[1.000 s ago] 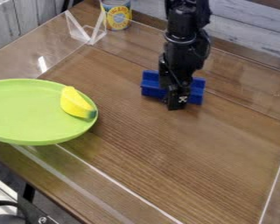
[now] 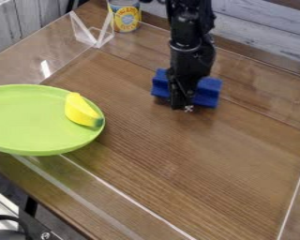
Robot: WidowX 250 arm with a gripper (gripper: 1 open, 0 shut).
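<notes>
My black gripper [image 2: 183,96] points straight down at a blue block [image 2: 205,92] in the upper middle of the table, its fingers over the front of the block. It looks shut on the block, though the dark fingertips hide the exact contact.
A green plate [image 2: 34,138] with a yellow banana-like object [image 2: 82,111] is at the left. A can [image 2: 125,16] and a clear plastic holder [image 2: 93,30] stand at the back left. The front and right of the wooden table [image 2: 202,178] are bare.
The gripper has shifted slightly left and its fingers have drawn closer together over the blue block. The block has barely moved.
</notes>
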